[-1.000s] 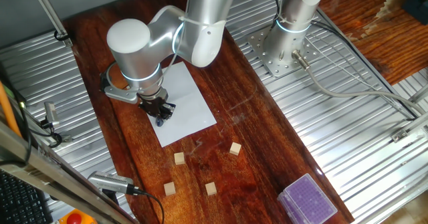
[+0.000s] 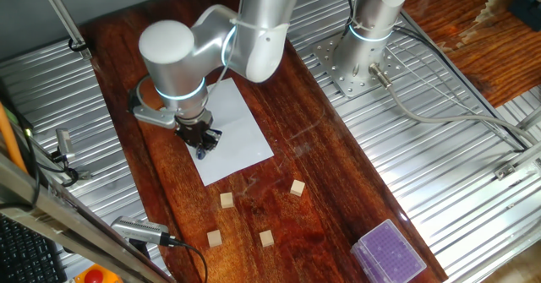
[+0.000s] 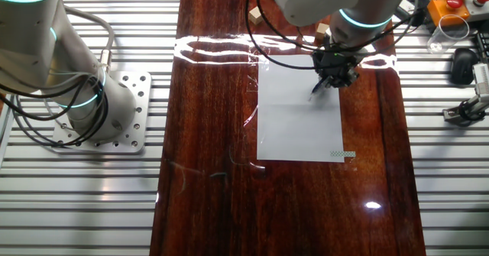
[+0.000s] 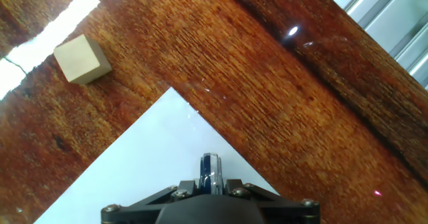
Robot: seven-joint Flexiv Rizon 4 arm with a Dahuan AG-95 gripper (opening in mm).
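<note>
A pen with a dark blue and clear barrel (image 4: 210, 168) is clasped in my gripper, which is shut on it at the bottom of the wrist view. In exterior view 1 the gripper (image 2: 204, 146) is over the left part of a white sheet of paper (image 2: 240, 134), fingers pointing down. Exterior view 2 shows the pen's thin end (image 3: 315, 89) low over the paper (image 3: 298, 130), near its upper right. Whether the tip touches the sheet, I cannot tell. No marks can be made out on the visible paper.
Several wooden cubes, one of them a pale cube (image 2: 297, 187), lie on the dark wooden table (image 2: 325, 232) near the paper. A purple-topped box (image 2: 393, 251) stands at a corner. A camera (image 2: 140, 230) with a black cable sits at the table's edge.
Over the last second the arm's wrist has shifted slightly to the right in exterior view 1, the pen still in the gripper. The paper and cubes have stayed put.
</note>
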